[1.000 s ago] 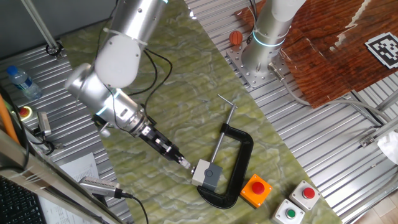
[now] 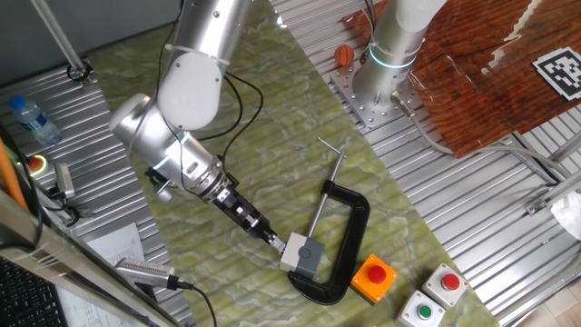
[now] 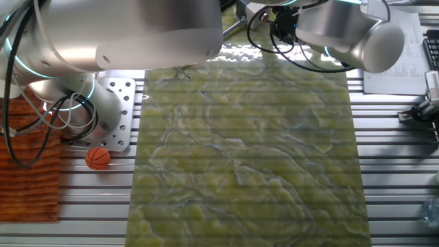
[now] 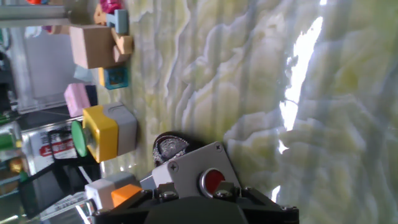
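Note:
A grey box with a red button (image 4: pixel 212 180) on its near face lies on the green marbled mat, in the wrist view. From outside it appears as a white and dark grey box (image 2: pixel 302 256), resting against a black C-clamp (image 2: pixel 356 245). My gripper (image 2: pixel 280 244) reaches in low from the upper left, its narrow tip right at the side of this box. The gripper looks shut, its dark fingers together just below the button, and nothing shows between them. Whether the tip touches the button cannot be made out. Exterior view 2 does not show the tip.
An orange box with a red button (image 2: pixel 374 277) sits right of the clamp. Two pale boxes, one with a red button (image 2: pixel 447 282) and one with a green button (image 2: pixel 423 310), stand further right. My arm's base (image 2: pixel 374 98) is at the back. Much mat is clear.
Over the last second my arm has moved right and my gripper's tip has come closer to the box's side. The last second shows only a little motion. Box and clamp stayed put.

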